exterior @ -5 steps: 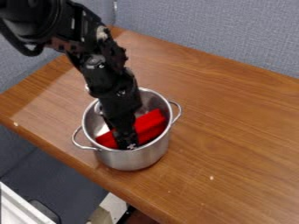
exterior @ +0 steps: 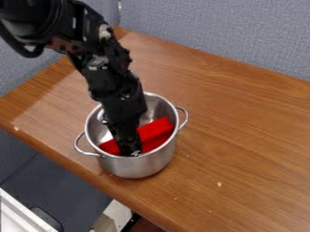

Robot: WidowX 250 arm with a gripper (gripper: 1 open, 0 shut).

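A steel pot [exterior: 150,161] with two side handles stands on the wooden table, left of centre. A red object [exterior: 157,130] lies inside it. My black gripper [exterior: 129,146] reaches down into the pot among the red, its fingertips low and partly hidden by the rim and the object. Whether it is shut on the red object is hard to make out.
The wooden table [exterior: 237,136] is clear to the right and behind the pot. Grey padded walls stand at the back. The table's front-left edge is close to the pot, with a dark floor and white items below.
The arm has shifted very slightly within the pot over the last second; the pot and red object look almost unchanged.
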